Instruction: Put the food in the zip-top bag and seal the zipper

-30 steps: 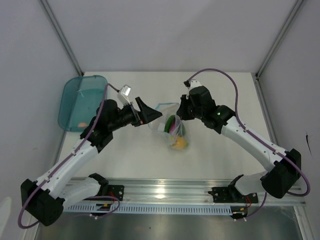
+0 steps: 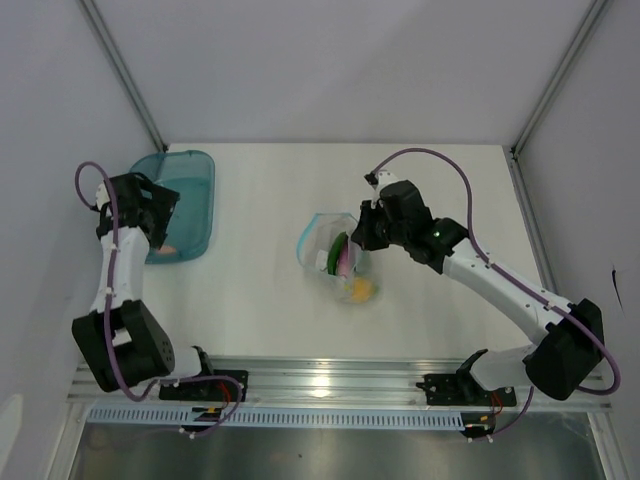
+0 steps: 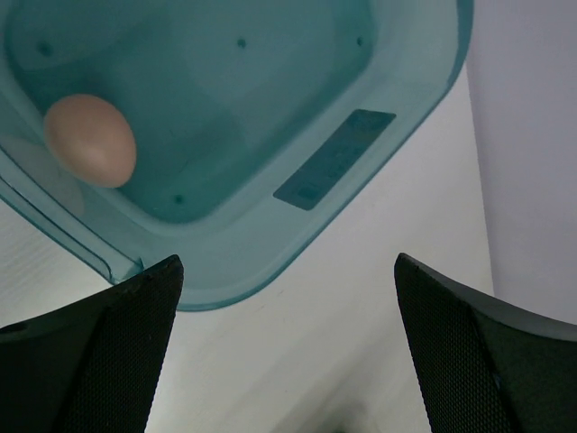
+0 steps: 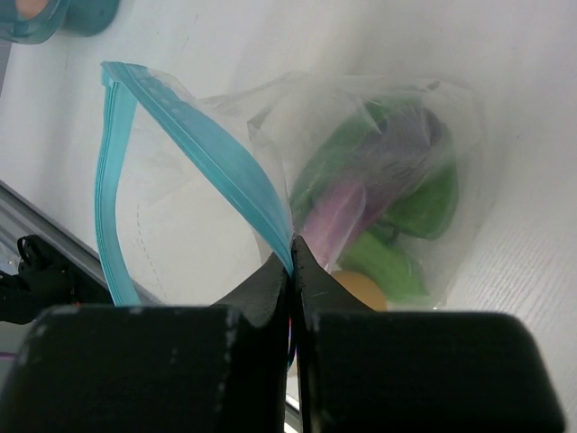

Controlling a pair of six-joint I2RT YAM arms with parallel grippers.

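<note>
The zip top bag (image 2: 328, 265) sits mid-table with green, purple and yellow food inside. In the right wrist view its blue zipper edge (image 4: 203, 153) runs into my right gripper, which is shut on it. My left gripper (image 2: 150, 200) is open over the teal bin (image 2: 200, 215) at the far left. In the left wrist view a pinkish egg-shaped item (image 3: 90, 140) lies in the bin's corner, with the open fingers above it and nothing between them.
The white table between bin and bag is clear, as is the space behind the bag. Walls and metal rails border the table.
My left gripper has travelled from beside the bag leftward to over the bin. The right arm and the bag have barely moved.
</note>
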